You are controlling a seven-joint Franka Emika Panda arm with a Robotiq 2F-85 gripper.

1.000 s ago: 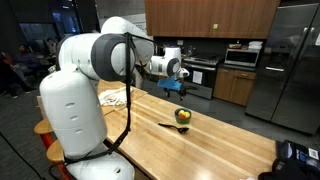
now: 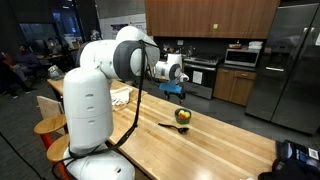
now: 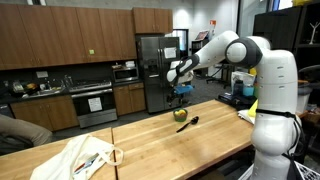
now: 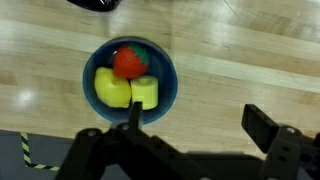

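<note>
Seen from above in the wrist view, a round dark blue bowl (image 4: pixel 164 107) holds a red strawberry-like piece (image 4: pixel 130 61), a yellow pear-shaped piece (image 4: pixel 112 88) and a pale yellow-green piece (image 4: pixel 145 92). My gripper is open with its fingers wide apart and nothing between them. The left finger overlaps the bowl's lower edge in that view; the right one lies over bare table. In exterior view 1 the gripper (image 2: pixel 172 92) hangs above the table, higher than the bowl (image 2: pixel 182 116).
A black object (image 2: pixel 175 128) lies on the wooden table (image 2: pixel 220 150) nearer the arm than the bowl. White cloth and papers (image 3: pixel 85 155) cover another part of the table. Much of the tabletop is clear.
The arm has shifted in exterior view 1, its upper links moving toward the right of the picture. The bowl and the black object have stayed put.
</note>
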